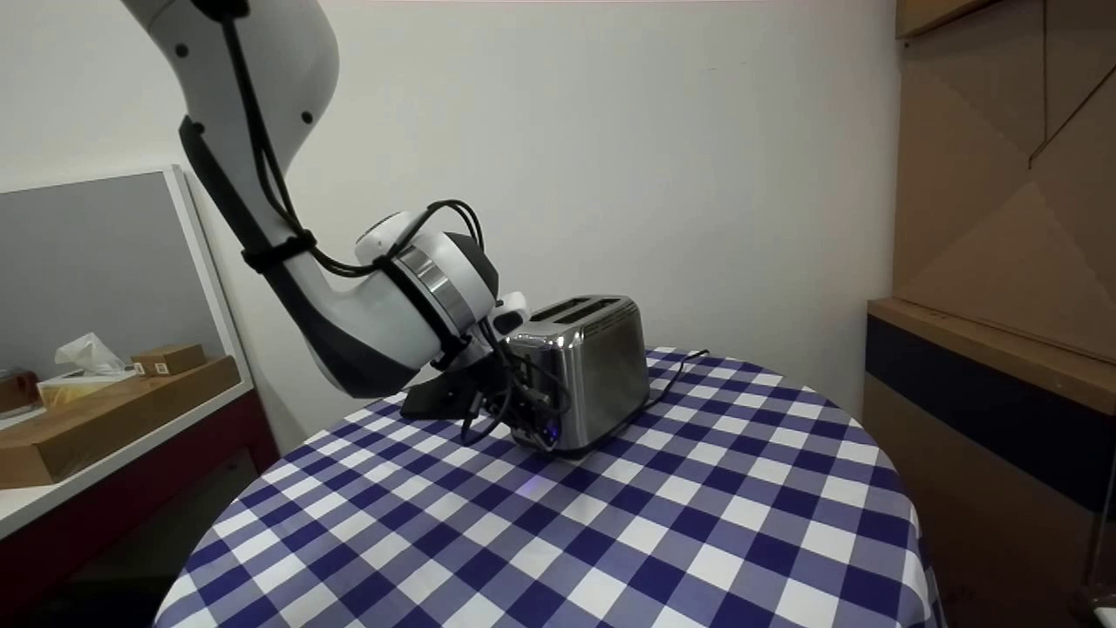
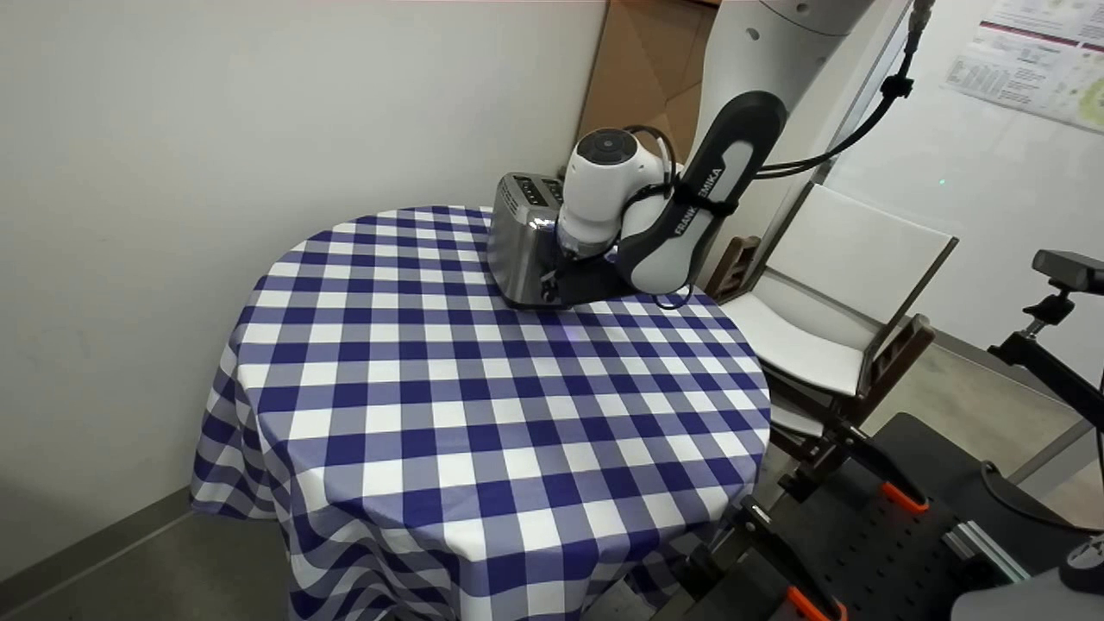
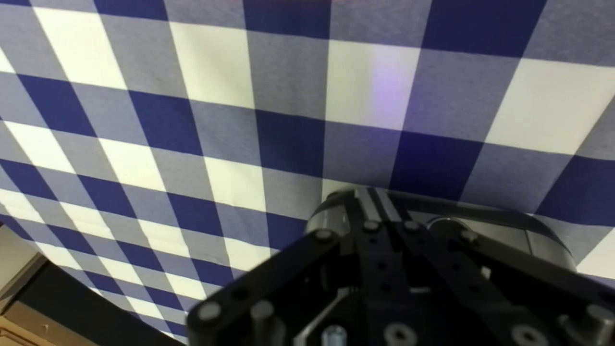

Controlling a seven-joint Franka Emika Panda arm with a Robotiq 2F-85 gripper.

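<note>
A silver two-slot toaster (image 1: 607,366) stands upright toward the back of the checked table, its slots empty as far as I can see. My gripper is down at the toaster's near end, its fingers together and nothing visible between them. From the wrist, the silver end of the toaster (image 3: 507,233) shows beneath and around the fingers. Whether the fingertips touch the toaster cannot be told. In the second exterior view, my hand hides part of the end face of the toaster (image 2: 514,243).
The blue-and-white checked tablecloth (image 2: 414,362) is otherwise bare, with wide free room in front of the toaster. A black cord (image 1: 680,373) runs from behind it across the cloth. The wall is close behind the table.
</note>
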